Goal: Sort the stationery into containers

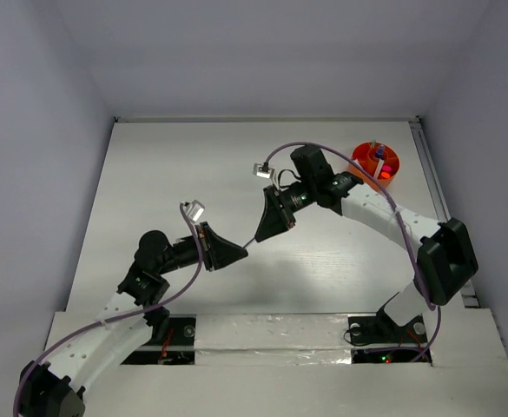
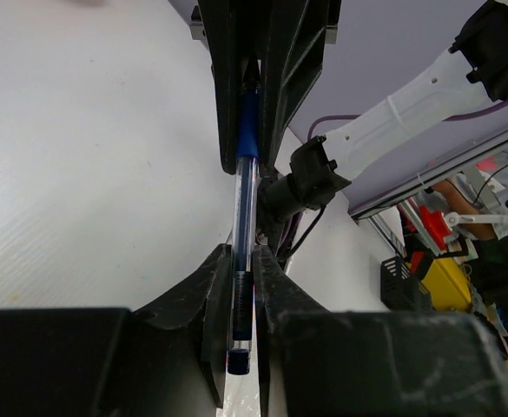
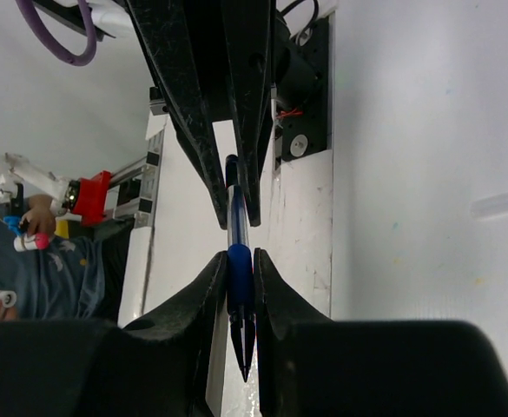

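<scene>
A thin clear pen (image 1: 251,241) with blue parts spans the gap between my two grippers above the middle front of the table. My left gripper (image 1: 241,251) is shut on one end of it; in the left wrist view the pen (image 2: 244,208) runs up from those fingers into the other gripper's. My right gripper (image 1: 261,235) is shut on the other end, and in the right wrist view the pen (image 3: 240,278) shows its pointed tip toward the camera. An orange round container (image 1: 389,173) holding several stationery items stands at the table's back right, partly behind the right arm.
The white table (image 1: 184,161) is largely clear at the back and left. Walls border it at the back and sides, and a foil-covered strip (image 1: 271,339) runs along the front between the arm mounts.
</scene>
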